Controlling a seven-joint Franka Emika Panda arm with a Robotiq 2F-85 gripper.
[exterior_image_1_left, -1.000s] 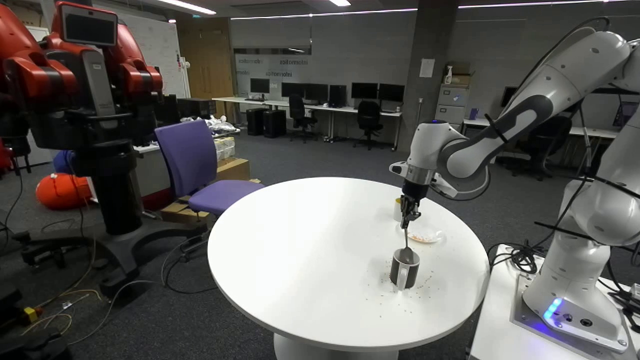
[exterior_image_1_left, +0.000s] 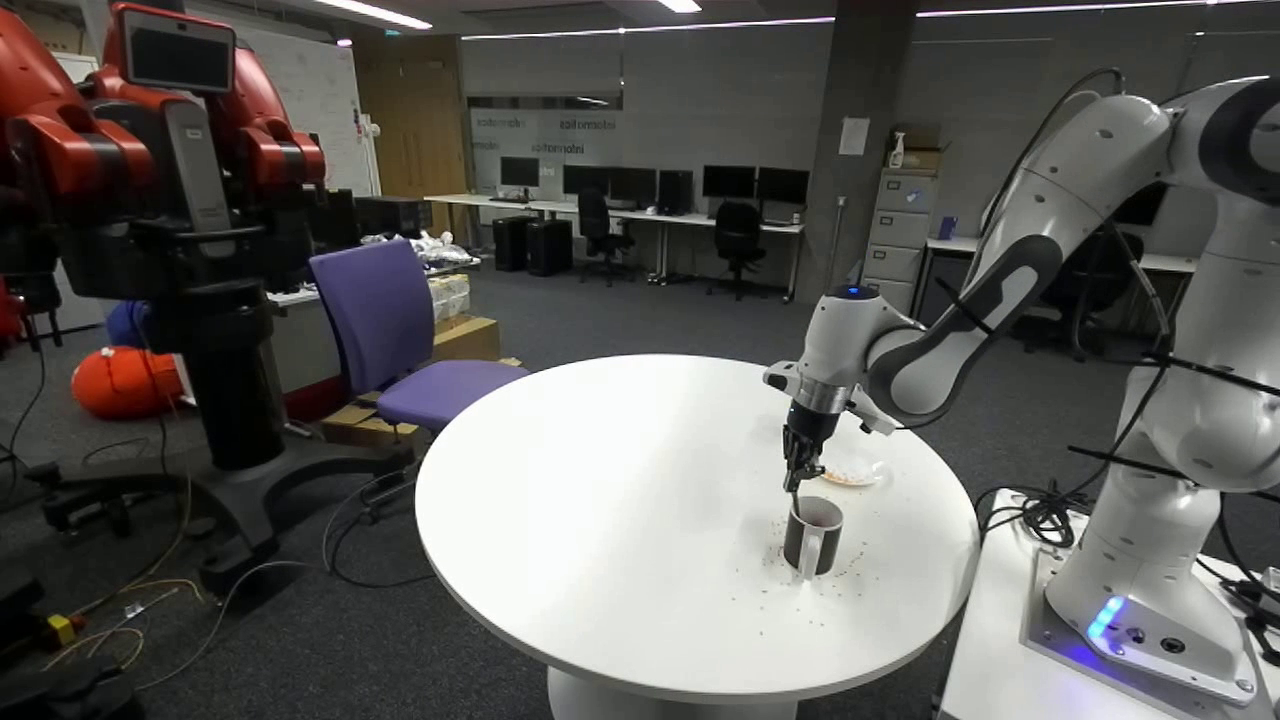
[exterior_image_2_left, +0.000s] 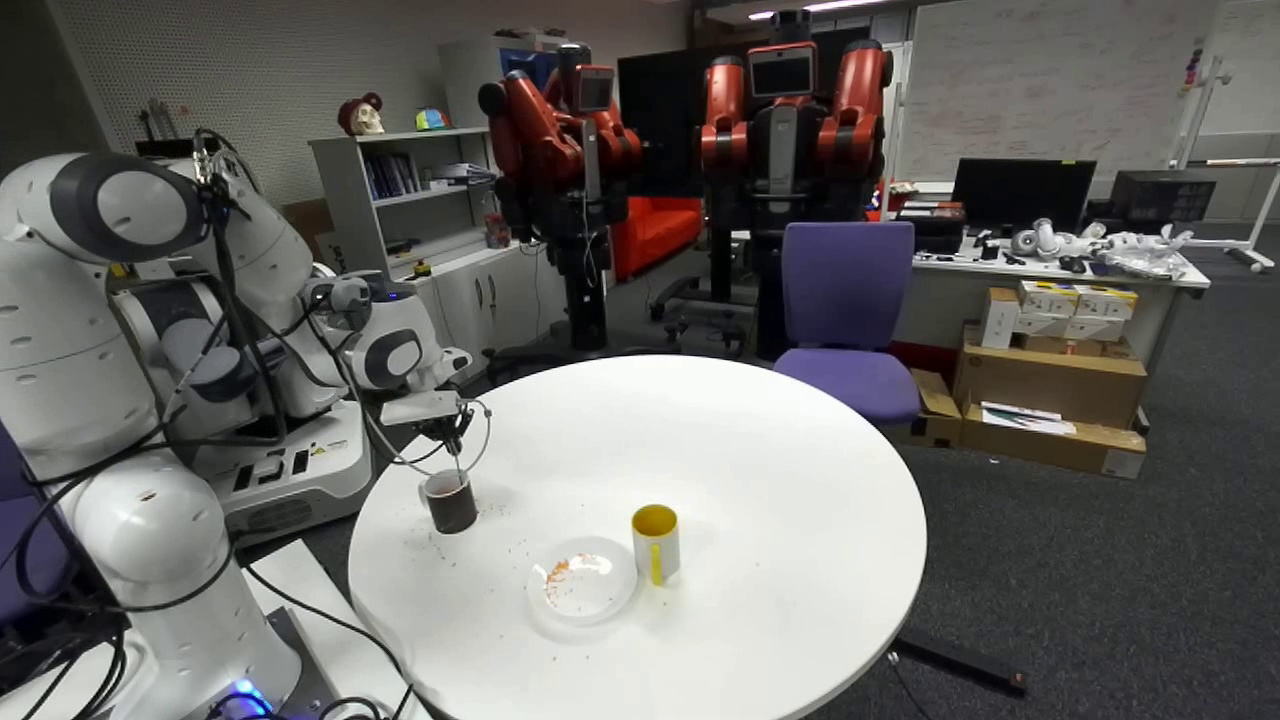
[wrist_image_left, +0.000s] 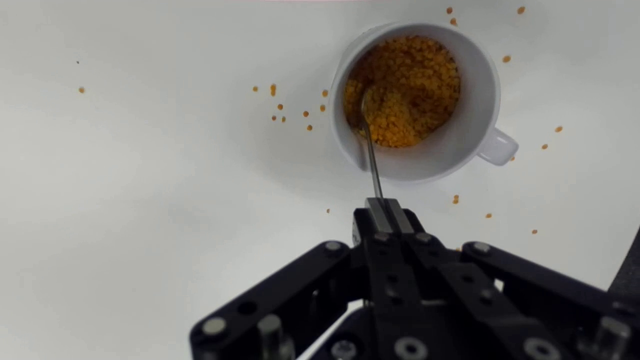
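Observation:
A dark mug (exterior_image_1_left: 793, 546) with a white inside and handle stands upright on the round white table. From above, the mug (wrist_image_left: 480, 114) shows small orange grains (wrist_image_left: 414, 78) covering its bottom. My gripper is shut on the thin handle of a metal spoon (wrist_image_left: 373, 162), just outside the mug's rim. The spoon slants into the mug, its bowl end down among the grains by the left inner wall and partly hidden. In the second exterior view my gripper (exterior_image_2_left: 456, 434) sits above the mug (exterior_image_2_left: 453, 510).
A clear plate (exterior_image_2_left: 606, 596) holding some orange grains lies on the table, with a white and yellow mug (exterior_image_2_left: 667, 552) beside it. Loose grains (wrist_image_left: 306, 113) are scattered round the dark mug. The table's far and left areas are clear.
My gripper has come down toward the dark mug and a little left, taking the spoon deeper into it. The mug has shifted very slightly.

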